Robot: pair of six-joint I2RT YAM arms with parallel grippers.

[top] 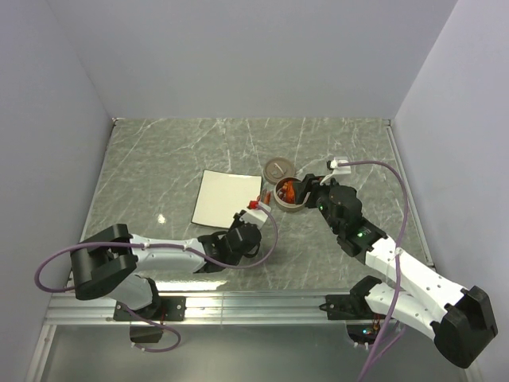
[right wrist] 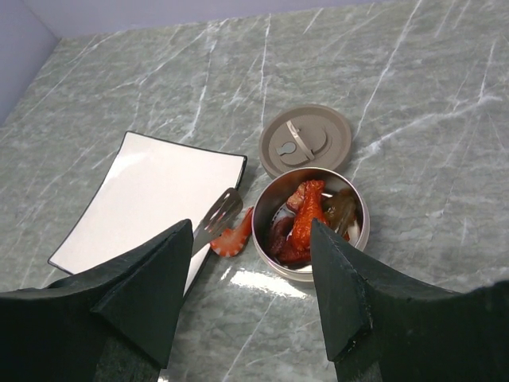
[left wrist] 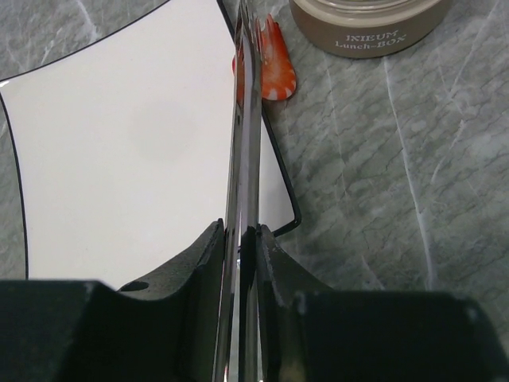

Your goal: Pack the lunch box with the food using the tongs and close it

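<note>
Metal tongs (left wrist: 248, 143) run forward from my left gripper (top: 239, 218), which is shut on them. At the tongs' far end an orange shrimp (left wrist: 277, 70) shows on both sides of the metal, past the right edge of the white cutting board (left wrist: 143, 151). Whether it is pinched or lifted I cannot tell. Right of the shrimp is the round lunch box (right wrist: 364, 227), uncovered, holding red and brown food (right wrist: 306, 219). My right gripper is open above the box's near side, its fingers apart with nothing between them.
The brown lid (right wrist: 326, 139) lies flat behind the lunch box. Grey marble table (top: 167, 147) is clear at the back left and to the right of the box.
</note>
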